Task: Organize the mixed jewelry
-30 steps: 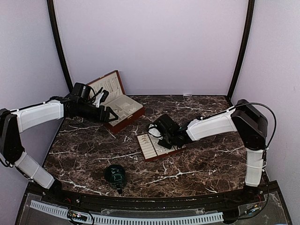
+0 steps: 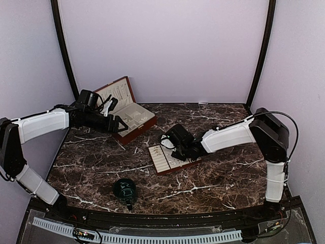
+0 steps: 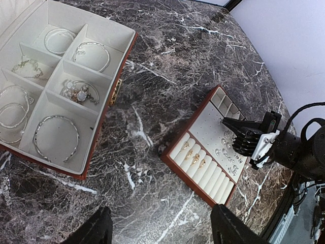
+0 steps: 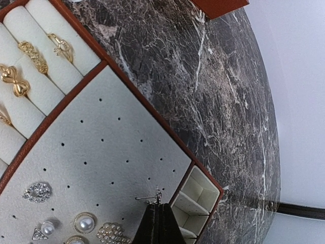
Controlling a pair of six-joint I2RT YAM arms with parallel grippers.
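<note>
A red-edged tray (image 4: 122, 80) holds gold rings (image 4: 33, 56) in slotted rolls and a holed pad (image 4: 117, 132) with pearl and silver earrings (image 4: 84, 222). My right gripper is shut at the pad's edge by the small compartments; a small silver piece with a post shows at its tips, whether held I cannot tell. My left gripper is open over the bare table, left of the tray in the top view. The jewelry box (image 2: 137, 129) stands open at the back left, with bracelets (image 3: 56, 117) and necklaces in its compartments.
A dark round object (image 2: 125, 190) with a handle lies at the front. Marble table (image 2: 228, 183) is clear at the front right and between box and tray. White walls bound the sides and back.
</note>
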